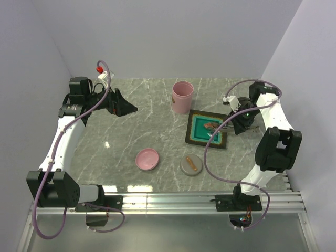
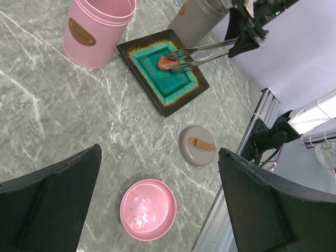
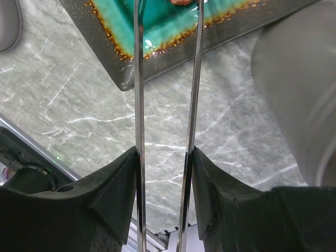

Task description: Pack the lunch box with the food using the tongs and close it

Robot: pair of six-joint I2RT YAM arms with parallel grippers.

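Note:
A piece of brown meat [image 2: 167, 63] lies on the teal, dark-rimmed square plate [image 2: 146, 86]. Metal tongs [image 2: 215, 46] with fork-like tips reach over the plate, one tip on each side of the meat's right end. Whether the tips touch it, I cannot tell. My right gripper [image 1: 242, 126] has its fingers on the two arms of the tongs [image 3: 139, 115], which stand slightly apart. In the right wrist view, only the lower edge of the meat [image 3: 181, 1] shows at the top. Far to the left, my left gripper is open and empty above the table.
A pink canister [image 1: 182, 97] stands open behind the plate. Close to the right gripper is a grey canister [image 2: 195, 23], mostly hidden from above. A pink round lid [image 1: 147, 159] and a grey lid [image 1: 190, 164] with a brown handle lie in front. The table's left half is clear except for the pink lid.

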